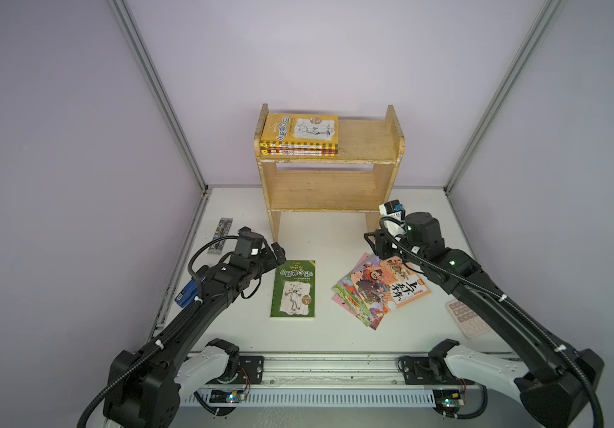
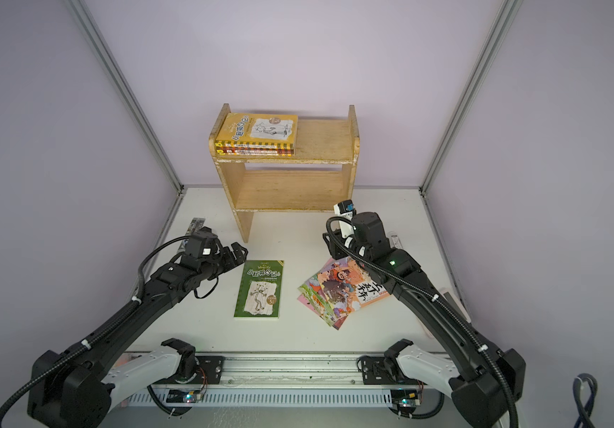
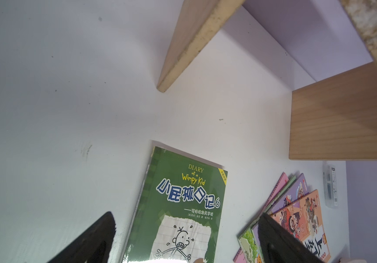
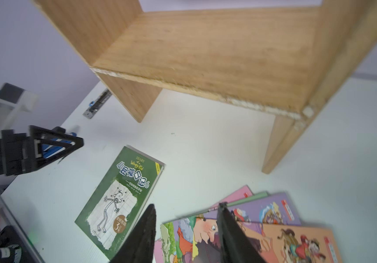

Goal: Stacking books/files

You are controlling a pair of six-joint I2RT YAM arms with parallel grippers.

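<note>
A green comic book [image 1: 293, 288] lies flat, cover up, on the table left of the middle. My left gripper [image 1: 278, 254] hovers by its upper left corner, its fingers wide apart and empty in the left wrist view. Farther right, several thin picture books [image 1: 374, 285] lie fanned over one another. Above their far edge hangs my right gripper, its fingers apart with only books and table showing beyond the gap. The wooden shelf [image 1: 326, 189] stands at the back; yellow-covered books [image 1: 299, 135] are stacked flat on its top board, against the left side.
A blue object [image 1: 187, 292] and a grey item [image 1: 220, 234] lie at the left. On the right, a pink calculator [image 1: 468, 318] is partly under my right arm, and a remote [image 2: 394, 240] shows behind it. The shelf's lower board is bare, as is its upper right.
</note>
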